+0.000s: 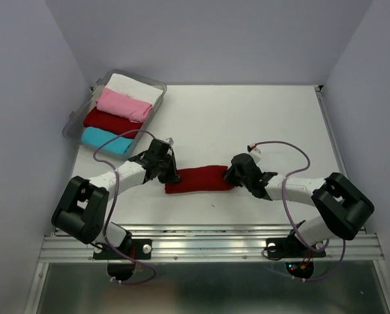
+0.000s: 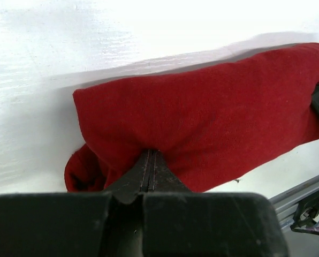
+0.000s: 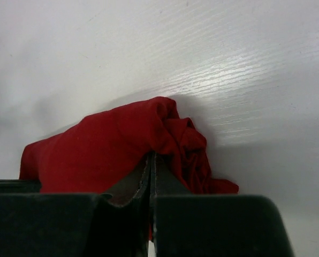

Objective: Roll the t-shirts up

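Note:
A dark red folded shirt (image 1: 197, 180) lies as a long bundle at the front middle of the table. My left gripper (image 1: 171, 174) is at its left end; in the left wrist view the shut fingertips (image 2: 151, 155) press into the red cloth (image 2: 213, 118). My right gripper (image 1: 229, 175) is at the right end; in the right wrist view its shut fingertips (image 3: 153, 158) sit in the crumpled end of the cloth (image 3: 95, 150). Whether cloth is pinched between either pair of fingers is hidden.
A clear bin (image 1: 72, 127) at the back left holds white, pink, red and cyan folded shirts. The table's back middle and right (image 1: 260, 114) are clear.

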